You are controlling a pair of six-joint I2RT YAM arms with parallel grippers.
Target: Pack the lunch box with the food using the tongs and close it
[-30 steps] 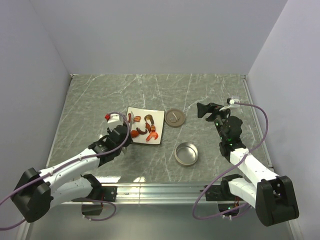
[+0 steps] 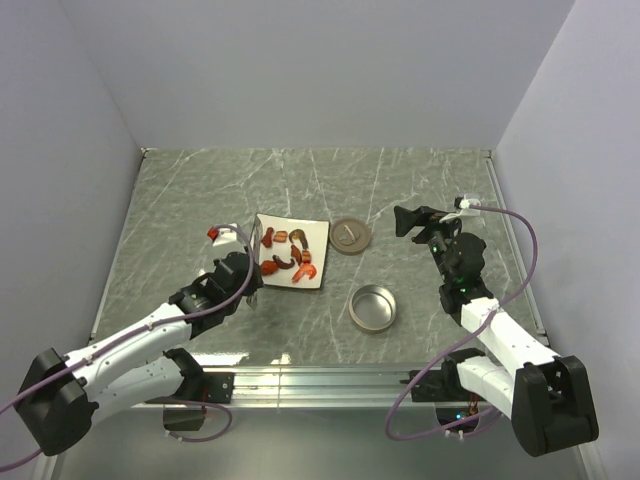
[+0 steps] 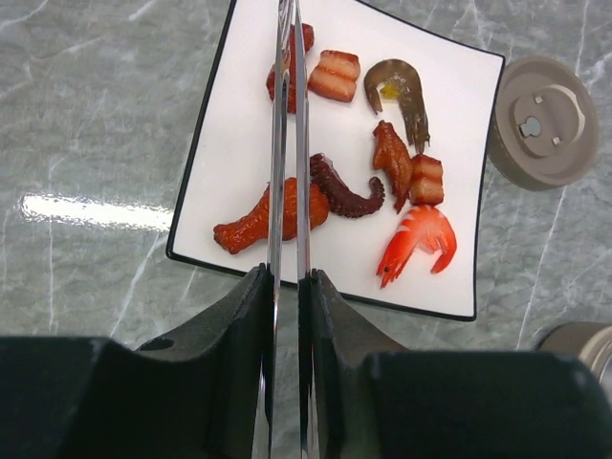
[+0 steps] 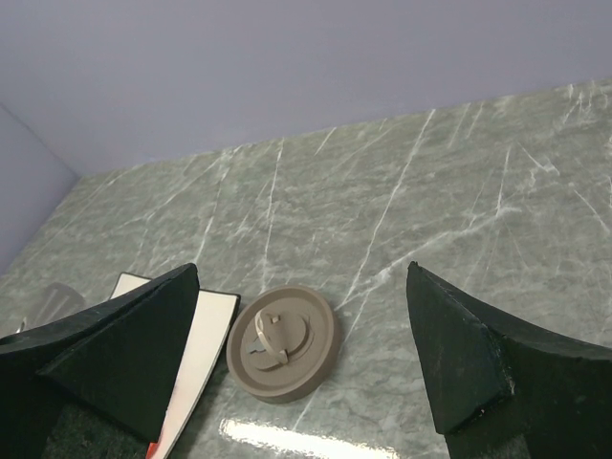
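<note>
On the white square tray (image 2: 313,228) lie several foods: a red chicken piece (image 3: 288,76), a drumstick (image 3: 251,222), an octopus tentacle (image 3: 346,198), two pork pieces, a brown chicken piece, a grey shrimp (image 3: 409,100) and a red shrimp (image 3: 419,239). My left gripper (image 2: 257,222) is over the tray's left side. Its long metal fingers converge at the top of the left wrist view, crossing in front of the red chicken piece. I see nothing held between them. My right gripper stands wide open and empty, right of the tray.
A round brown lid (image 2: 349,237) with a handle lies just right of the tray. Below it stands an empty round metal bowl (image 2: 373,310). Bare marble tabletop (image 2: 330,180) stretches behind the tray and between bowl and right arm.
My left gripper has shifted slightly left in the top view. The red chicken piece shows on the tray beside it. The right arm stays still.
</note>
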